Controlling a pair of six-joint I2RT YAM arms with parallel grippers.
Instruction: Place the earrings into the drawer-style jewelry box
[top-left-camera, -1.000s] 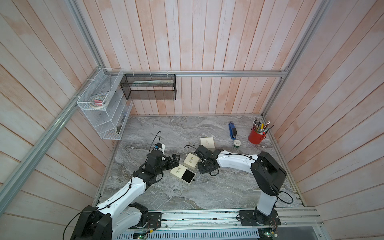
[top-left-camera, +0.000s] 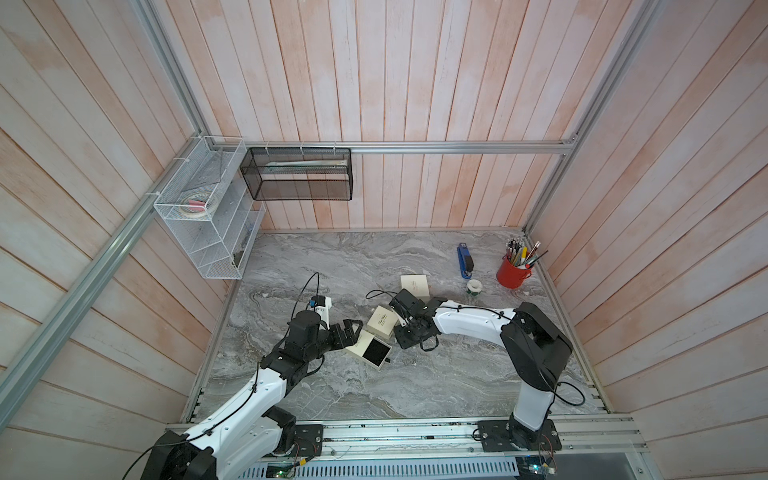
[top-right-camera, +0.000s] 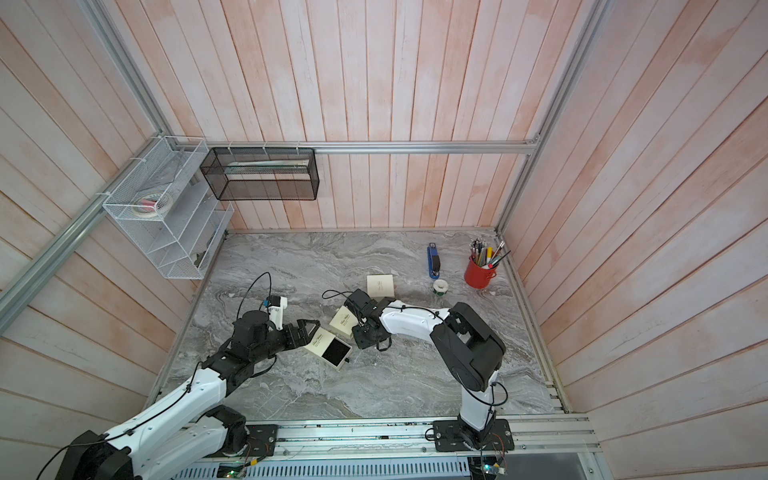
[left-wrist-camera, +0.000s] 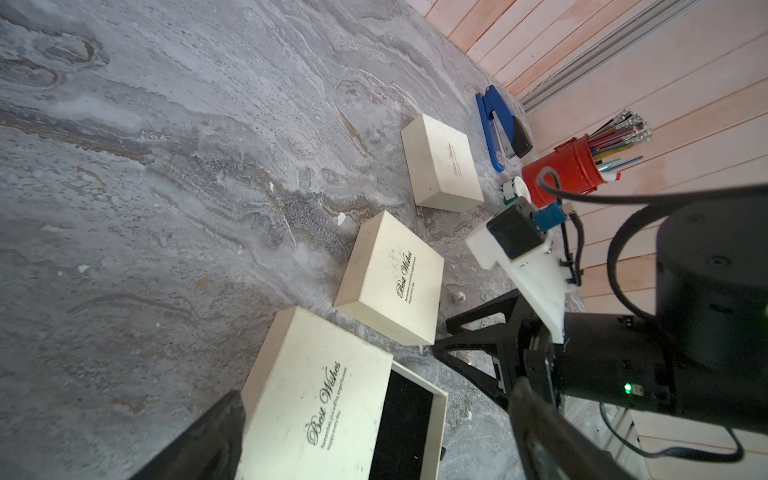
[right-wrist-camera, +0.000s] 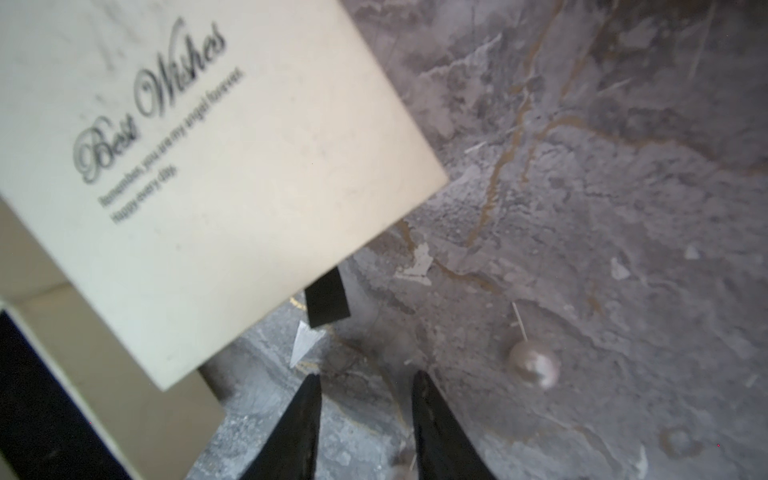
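Note:
A pearl earring with a thin pin lies on the table, right of my right gripper. That gripper is part open above the table; a blurred pale bit with a thin line shows low between its fingers, too unclear to name. In the left wrist view, the pearl earring lies beyond the right gripper's tips. The nearest cream jewelry box has its black-lined drawer pulled out. My left gripper is open beside this box, its blurred fingers framing it without visible contact.
Another cream box with a black tab stands close to the drawer. A third box is farther back. Beyond are a blue stapler, a small white-topped container and a red pen cup. The front table area is clear.
My left gripper has shifted slightly toward the table's front and now overlaps the open box's corner in the top left view. The right arm looks almost still.

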